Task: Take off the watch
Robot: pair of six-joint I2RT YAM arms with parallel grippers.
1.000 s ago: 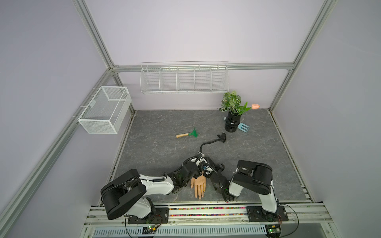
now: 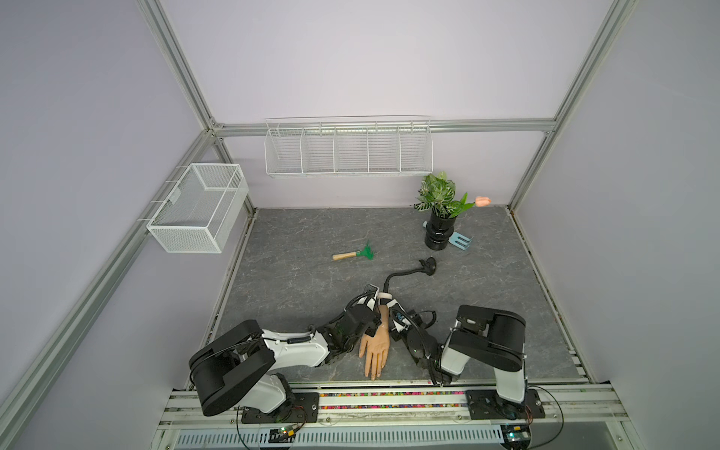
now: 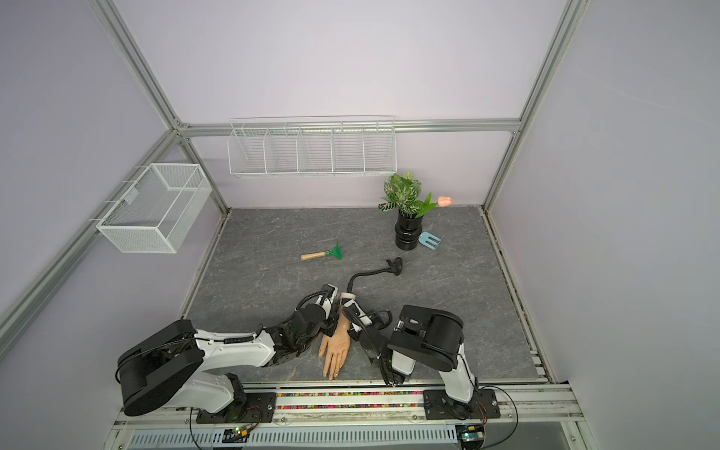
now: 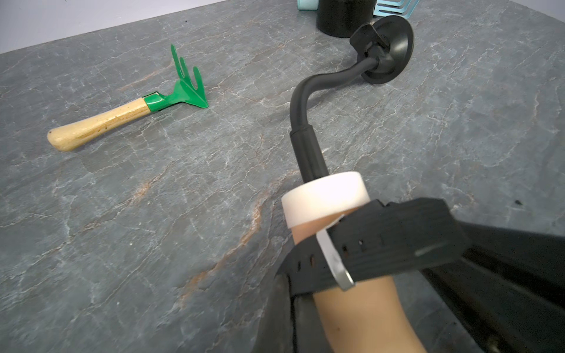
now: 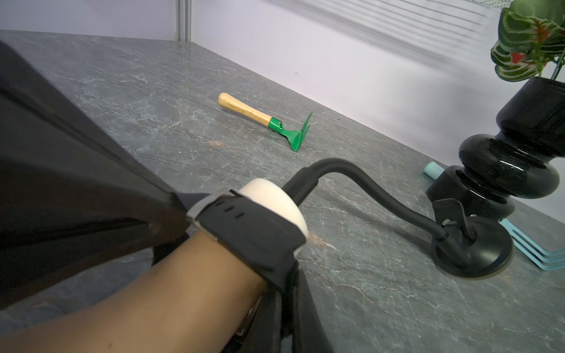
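A mannequin hand on a black gooseneck stand lies between both arms, wearing a watch whose black strap with metal keeper crosses the wrist below the white end cap. My left gripper is at the wrist's left, its fingers dark beside the strap in its wrist view. My right gripper is at the wrist's right; in its wrist view its fingertips are low by the strap's edge, largely hidden. Both look shut; whether anything thin is between the fingers is unclear.
A green hand rake lies behind. A black vase with plant and a blue fork stand back right. Wire baskets hang on the walls. The table's left and centre back are mostly clear.
My right gripper and arm have shifted rightward, and the hand and its gooseneck stand have moved slightly right. My left gripper has moved little.
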